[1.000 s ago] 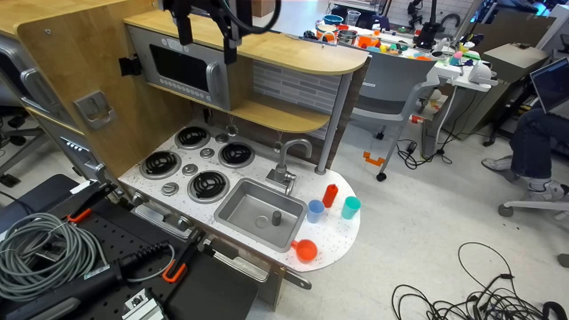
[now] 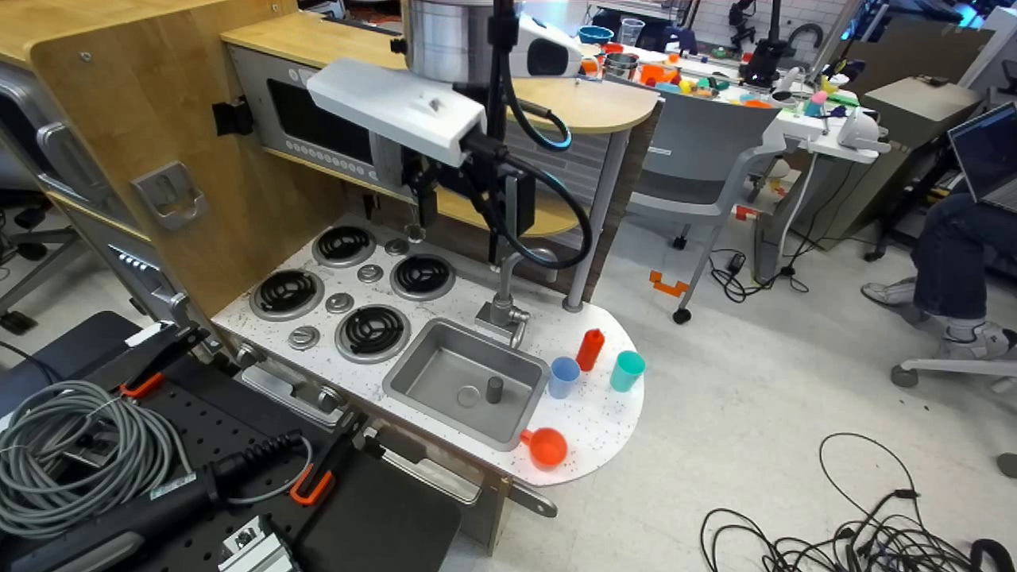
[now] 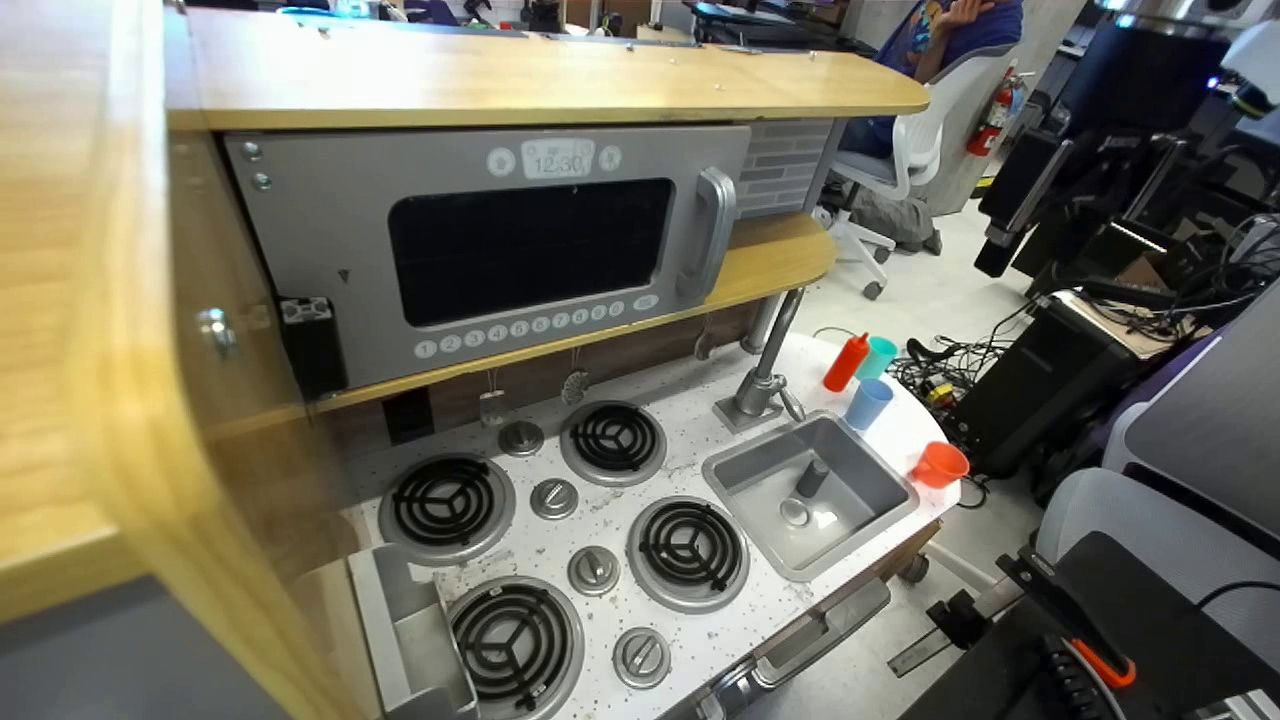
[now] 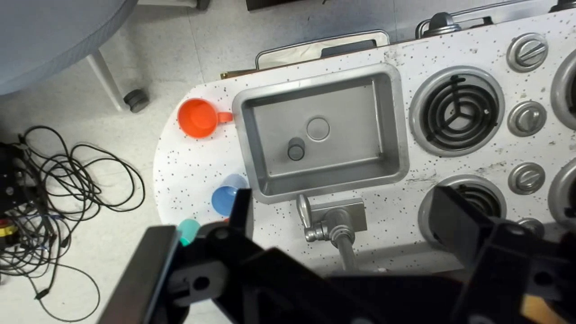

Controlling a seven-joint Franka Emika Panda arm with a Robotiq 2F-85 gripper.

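Observation:
My gripper hangs high over the toy kitchen, left of the counter's rounded end, in exterior view 1. Its fingers are wide apart in the wrist view, open with nothing between them. Below lies the grey sink, which has a small dark grey cylinder standing in it. On the rounded counter end are an orange-red mug, a blue cup, a teal cup and a red bottle. In the wrist view the gripper hides most of the bottle and part of the teal cup.
A faucet rises behind the sink. Several black burners and knobs fill the other side of the counter. The microwave and wooden upper shelf overhang the back. Bare counter shows between mug and cups.
My gripper has come down and to the right, from above the top shelf to in front of the lower shelf. The cups, mug and bottle have not moved.

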